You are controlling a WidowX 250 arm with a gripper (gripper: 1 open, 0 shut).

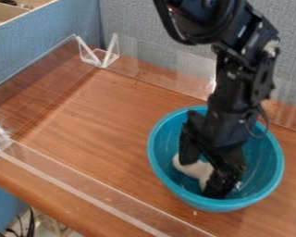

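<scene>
My black gripper [207,167] reaches down into a turquoise bowl [166,145] on the right part of the wooden table, low over a white object [189,167] lying inside. That object is partly hidden behind my gripper. The fingers appear apart around or beside it; I cannot tell whether they touch it.
The wooden table [89,130] is bare on the left, edged by clear plastic walls with white corner brackets [99,56]. A grey panel stands behind, and blue padding runs along the left.
</scene>
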